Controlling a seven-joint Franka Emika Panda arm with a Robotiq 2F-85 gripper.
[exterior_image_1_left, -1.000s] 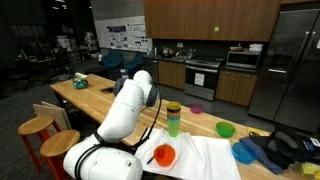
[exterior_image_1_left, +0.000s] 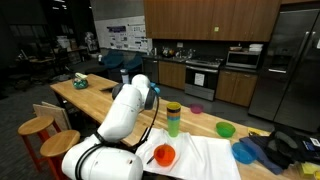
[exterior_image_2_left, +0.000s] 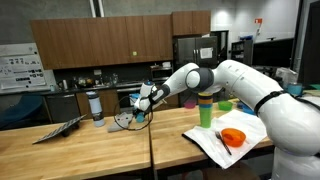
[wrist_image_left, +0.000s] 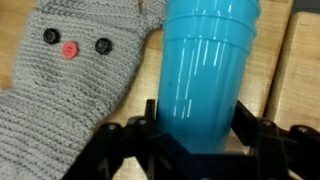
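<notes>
A blue cup (wrist_image_left: 205, 75) fills the middle of the wrist view, its rounded end low between the black fingers. My gripper is shut on it, a finger on either side. In exterior view 2 the gripper (exterior_image_2_left: 141, 104) is at the far part of the wooden table, with the blue cup (exterior_image_2_left: 140, 116) just below it. Beside the cup lies a grey knitted item (wrist_image_left: 75, 75) with two black buttons and a red one. From exterior view 1 the arm mostly hides the gripper, and only a bit of blue (exterior_image_1_left: 157, 91) shows. Whether the cup touches the table is unclear.
A stacked green and yellow column (exterior_image_1_left: 173, 119) stands near a white cloth (exterior_image_1_left: 205, 155) with an orange bowl (exterior_image_1_left: 164, 155). Farther right are a green bowl (exterior_image_1_left: 225, 129) and a blue bowl (exterior_image_1_left: 244, 152). A light grey bottle (exterior_image_2_left: 95, 108) stands left of the gripper; the near left tabletop is bare.
The arm's far end has shifted only slightly. Objects on the table have not visibly moved.
</notes>
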